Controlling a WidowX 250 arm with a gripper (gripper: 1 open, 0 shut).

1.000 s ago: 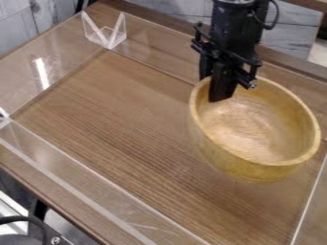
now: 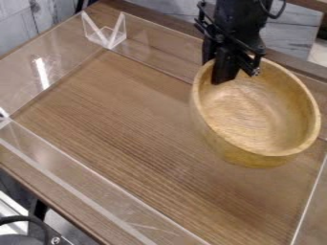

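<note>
A large pale wooden bowl (image 2: 255, 115) hangs tilted at the right, its inside facing the camera. My black gripper (image 2: 220, 59) is shut on the bowl's upper left rim, the arm reaching down from the top. The fingertips are partly hidden behind the rim.
A wide wooden surface (image 2: 102, 144) fills most of the view, clear at the left and front. A clear plastic piece (image 2: 105, 31) stands at the back left. Transparent edges run along the left, and a marbled panel is at the back right.
The gripper and bowl have risen slightly, with the bowl's lower edge now higher in the view.
</note>
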